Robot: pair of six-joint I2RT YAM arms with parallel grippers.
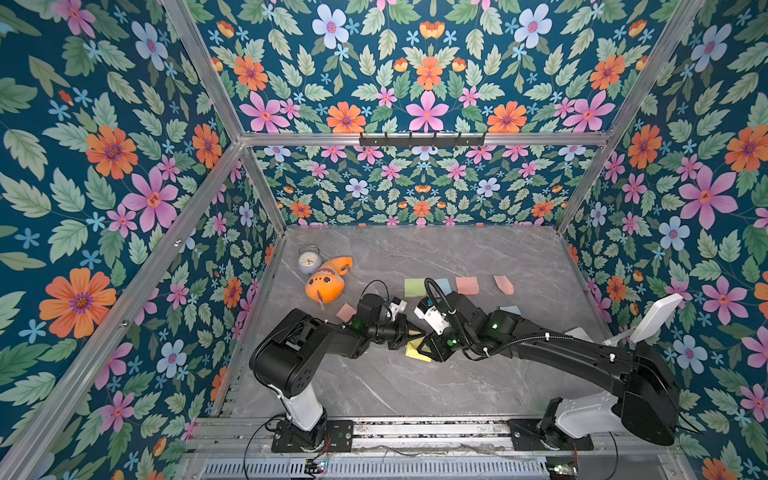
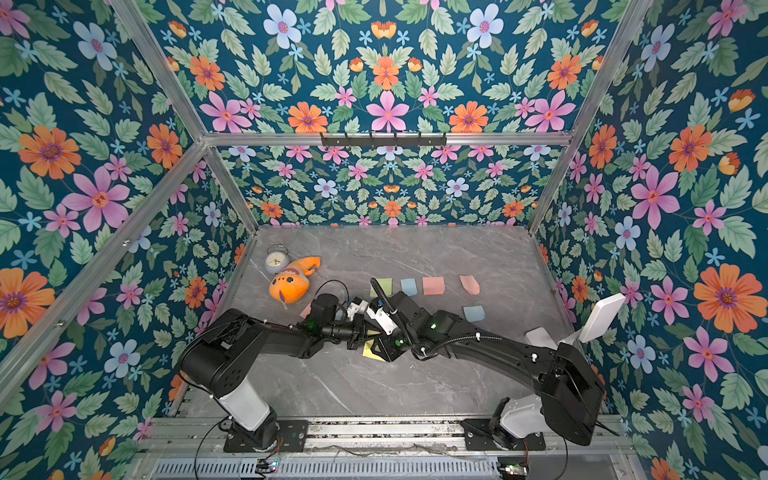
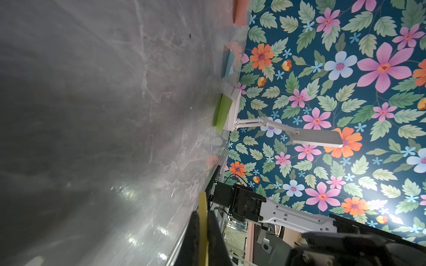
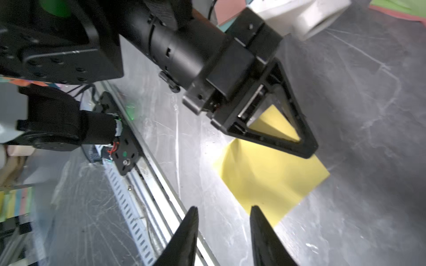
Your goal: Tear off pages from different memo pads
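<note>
My left gripper is shut on a yellow paper [image 4: 270, 177] at the middle of the table; in the left wrist view its yellow edge runs between the fingers, and in the right wrist view the sheet spreads out under that gripper. My right gripper stands open just beside it, with the yellow paper behind its fingertips in that view. Memo pads or sheets lie farther back: green [image 1: 414, 286], blue [image 2: 408, 286], pink [image 2: 433, 285], a curled pink piece [image 2: 469, 284] and another blue one [image 2: 473, 313]. A pink one [image 1: 345, 312] is at the left.
An orange plush toy [image 1: 325, 284] and an alarm clock [image 1: 309, 258] occupy the back left. The two arms nearly meet mid-table. The back and front of the grey table [image 1: 424, 248] have bare room.
</note>
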